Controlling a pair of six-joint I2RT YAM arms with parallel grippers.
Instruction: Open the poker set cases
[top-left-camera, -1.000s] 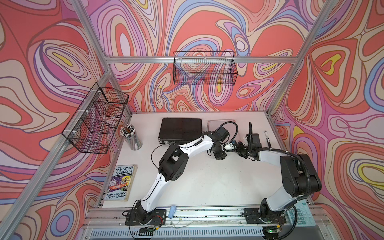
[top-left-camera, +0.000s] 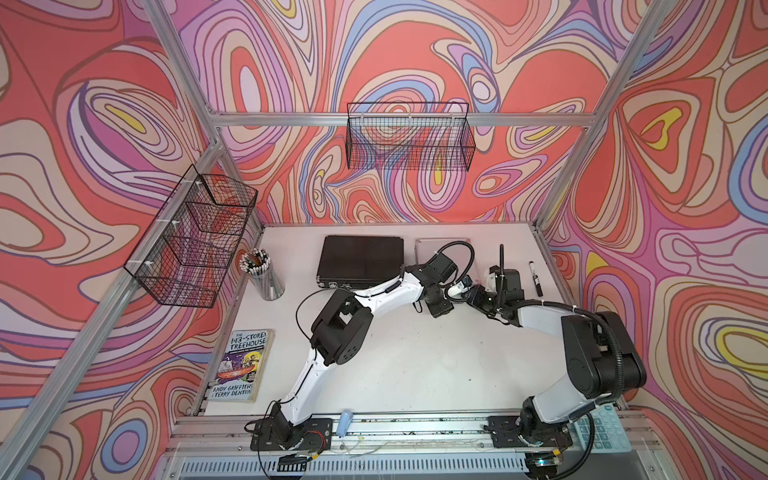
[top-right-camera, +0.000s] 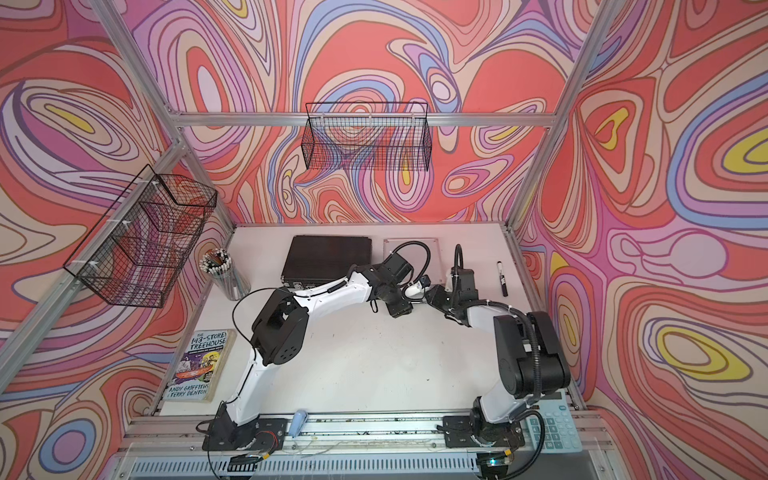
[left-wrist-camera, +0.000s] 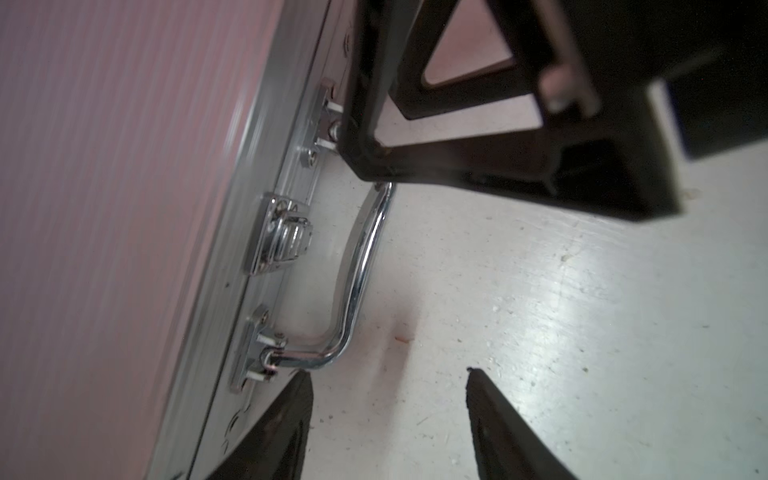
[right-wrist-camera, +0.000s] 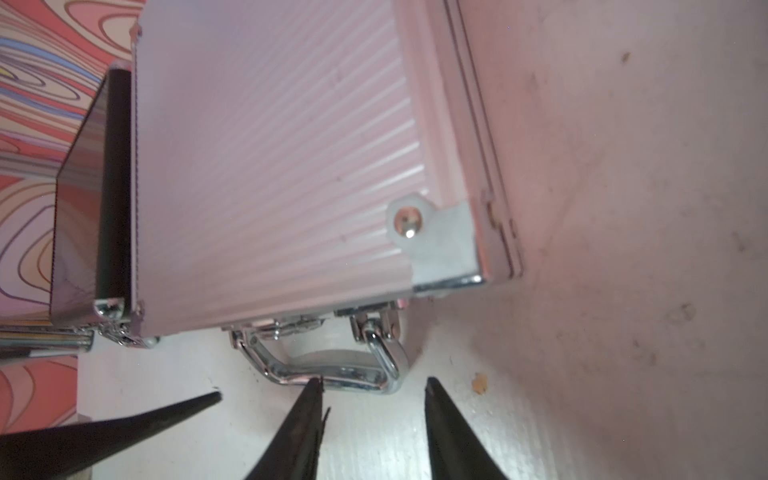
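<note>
The silver ribbed case (left-wrist-camera: 136, 208) lies flat and closed at the back of the table, partly hidden by my arms in the top views. Along its front side, the left wrist view shows a chrome handle (left-wrist-camera: 357, 276) and a latch (left-wrist-camera: 283, 237), its tab close against the case. My left gripper is open and empty just off the handle's near end. My right gripper has a clear gap with nothing in it, in front of the same handle. A dark part of the right gripper covers the handle's far end in the left wrist view. The black case (top-left-camera: 360, 260) lies closed, left of the silver one.
A cup of pens (top-left-camera: 265, 276) and a book (top-left-camera: 241, 365) stand along the left side. A marker (top-left-camera: 535, 278) lies at the right. Wire baskets (top-left-camera: 410, 140) hang on the walls. The front middle of the table is clear.
The left arm has shifted slightly left. Both cases have stayed where they were.
</note>
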